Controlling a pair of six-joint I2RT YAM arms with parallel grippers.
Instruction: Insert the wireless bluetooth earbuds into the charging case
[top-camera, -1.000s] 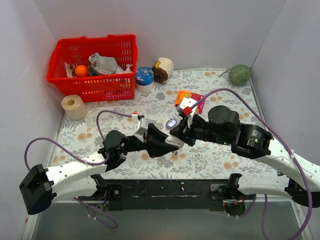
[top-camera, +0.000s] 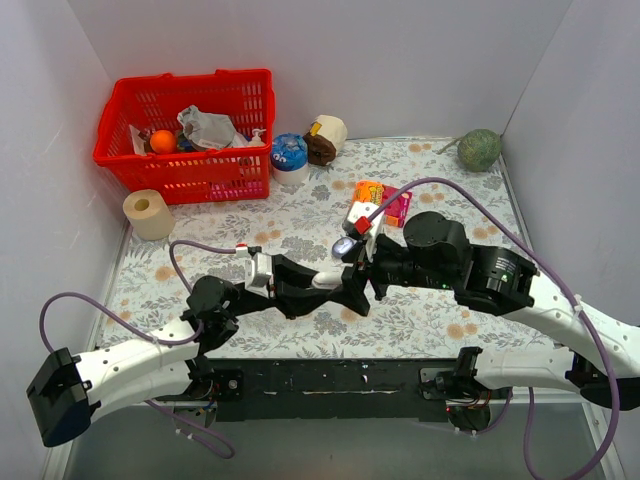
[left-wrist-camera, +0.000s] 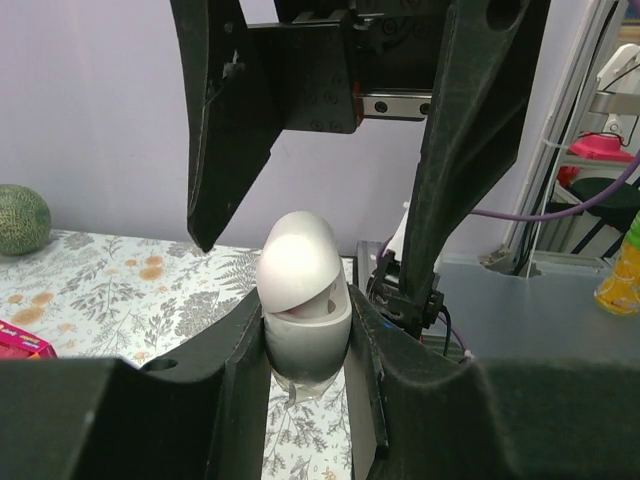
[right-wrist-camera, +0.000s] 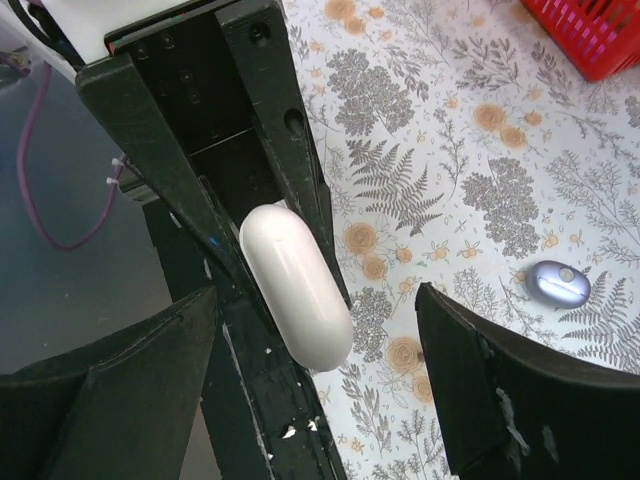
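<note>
The white charging case (left-wrist-camera: 305, 340), rounded and with its lid part raised, is gripped between the fingers of my left gripper, which is shut on it. In the top view the case (top-camera: 327, 280) is held above the table's middle. My right gripper stands open, its dark fingers (right-wrist-camera: 470, 385) wide apart on either side of the case's end, with a gap to it. Nothing shows in its grasp. A tiny dark piece (right-wrist-camera: 421, 356) lies on the cloth, partly behind a right finger; I cannot tell whether it is an earbud.
A shiny grey oval object (right-wrist-camera: 559, 284) rests on the flowered cloth. Behind are a red basket (top-camera: 190, 180), a blue-lidded jar (top-camera: 290, 160), a paper roll (top-camera: 148, 214), snack packets (top-camera: 396, 206) and a green melon (top-camera: 480, 149). The cloth's right side is partly hidden by my right arm.
The left gripper has shifted left with the case, turning somewhat. The right gripper has moved slightly left and now stands around the case's end.
</note>
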